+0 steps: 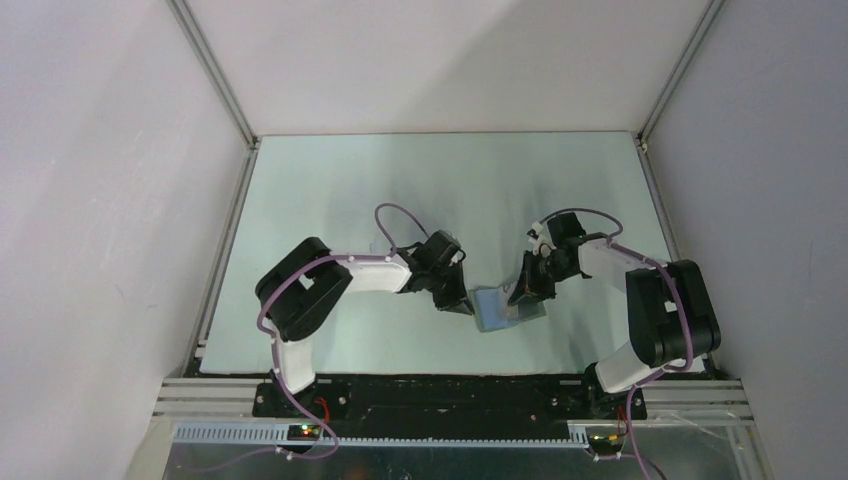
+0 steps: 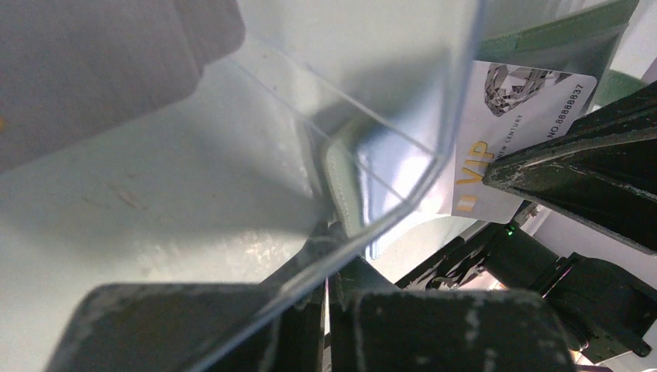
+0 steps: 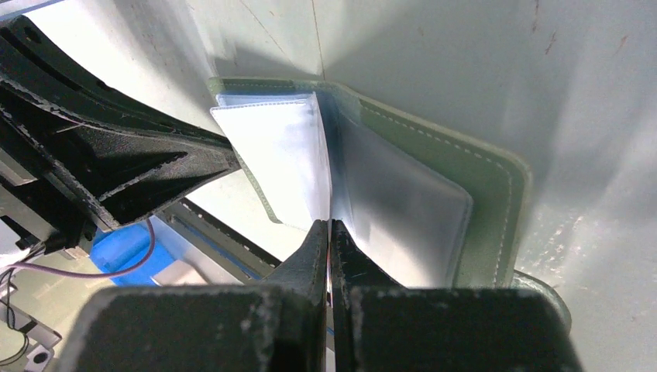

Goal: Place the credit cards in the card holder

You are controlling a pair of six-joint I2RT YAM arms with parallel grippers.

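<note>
The green-edged card holder (image 1: 492, 312) lies open on the table between both arms. In the right wrist view its clear pocket (image 3: 403, 201) lies flat, while a pale card (image 3: 267, 147) stands raised. A card's edge runs down to my right gripper, whose closed fingertips pinch it. A VIP card (image 2: 496, 147) shows in the left wrist view, partly covered by a finger of the right gripper. My left gripper is shut at the holder's left edge. Nothing is seen between its fingers, and its tips are partly hidden by a blurred clear edge.
A grey flat piece (image 2: 101, 70) sits at upper left in the left wrist view. Behind the left gripper, a clear item (image 1: 442, 238) is mostly covered by the arm. The table's back half (image 1: 330, 170) is free.
</note>
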